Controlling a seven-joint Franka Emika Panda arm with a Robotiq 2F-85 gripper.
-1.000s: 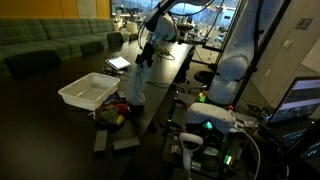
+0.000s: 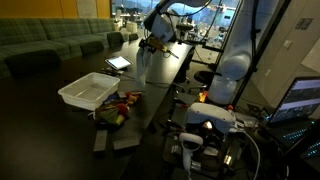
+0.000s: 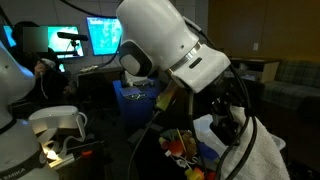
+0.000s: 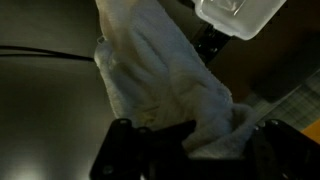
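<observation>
A white cloth hangs below my gripper at the far side of the table, its lower end above the toys. In the wrist view the pale cloth spreads forward from my dark fingers, which are shut on one end of it. The cloth drapes down at the right in exterior view 2. Several coloured toys lie in a pile on the dark table, close to the cloth. The exact grip on the cloth is too dark to make out.
A white bin stands left of the toys, and its corner shows in the wrist view. Dark blocks lie near the front edge. A tablet-like panel rests farther back. The table's left side is clear.
Held in my gripper, the cloth has risen and shifted slightly right in exterior view 1. Its lower end has lifted away from beside the toys. The bin and toys look unmoved.
</observation>
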